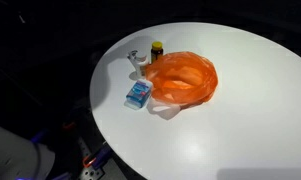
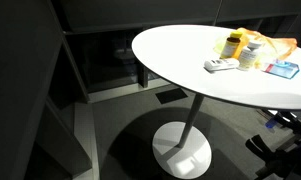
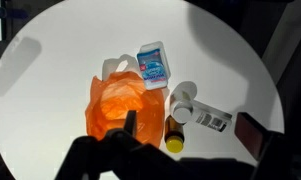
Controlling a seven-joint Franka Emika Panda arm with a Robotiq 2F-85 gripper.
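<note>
An orange plastic bag (image 1: 183,78) (image 3: 115,100) lies crumpled on the round white table. Beside it is a blue-and-white packet (image 1: 138,94) (image 3: 153,65). A brown bottle with a yellow cap (image 1: 157,50) (image 3: 174,138) and a white bottle (image 2: 249,55) (image 3: 180,107) stand close together. Lying near them is a white labelled item (image 2: 221,64) (image 3: 212,117). In the wrist view my gripper is open, its dark fingers wide apart; the bottles appear between them from above, with nothing gripped. Exterior view 1 has the arm dark at the lower left, off the table edge.
The white table (image 1: 240,120) is bare across its right and front parts in exterior view 1. It stands on a single post with a round base (image 2: 182,150). Dark floor and dark walls surround it.
</note>
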